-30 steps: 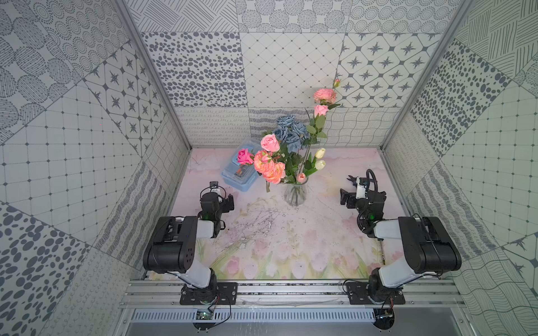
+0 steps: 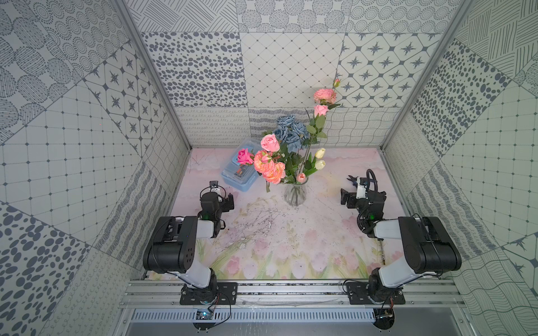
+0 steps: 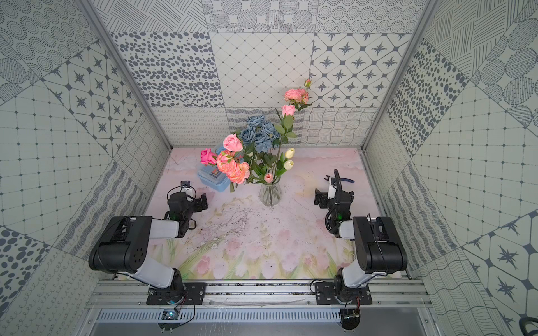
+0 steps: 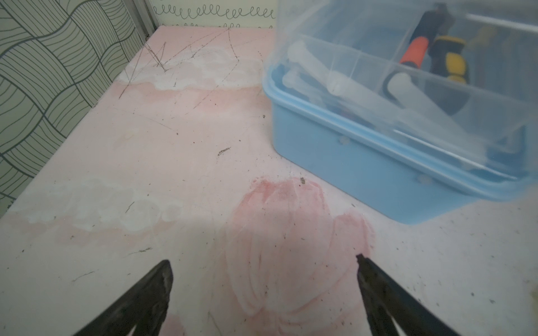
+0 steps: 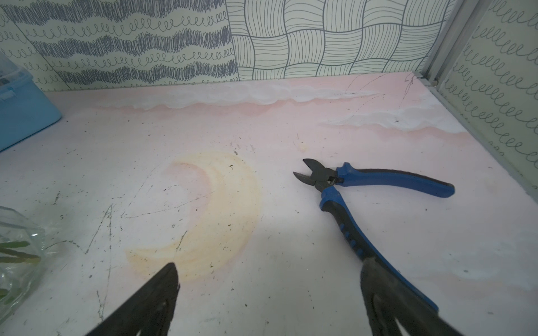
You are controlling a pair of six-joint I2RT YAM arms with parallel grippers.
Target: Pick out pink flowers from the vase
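A glass vase [image 2: 295,194] stands mid-table with mixed flowers: pink roses [image 2: 269,142] and coral blooms [image 2: 273,170] leaning left, a deep pink rose [image 2: 244,156], tall pink roses [image 2: 325,95] reaching up right, blue roses [image 2: 290,131] and cream tulips [image 2: 320,164]. My left gripper is low over the table at the left, open and empty, facing the blue box in its wrist view. My right gripper is low at the right, open and empty, with the vase's edge at the left of its wrist view.
A blue plastic tool box [image 4: 358,168] sits back left, partly under the flowers. Blue-handled pliers [image 5: 392,179] lie on the table beyond my right gripper. The front middle of the table [image 2: 297,252] is clear.
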